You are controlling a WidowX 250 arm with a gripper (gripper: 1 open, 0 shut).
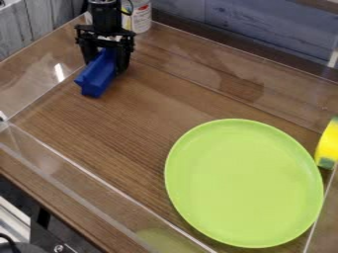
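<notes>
A dark gripper [105, 49] reaches down at the back left of the table, over a blue rectangular block [95, 77] lying on the wood. The gripper's lower parts surround the block's upper end; whether its fingers are shut on it is hard to tell. A large green plate [243, 183] lies at the front right.
A white can [137, 17] stands behind the gripper. A yellow object [327, 143] sits at the right edge. The middle of the wooden table [145, 119] is clear. Walls bound the back, and the table's edge runs along the lower left.
</notes>
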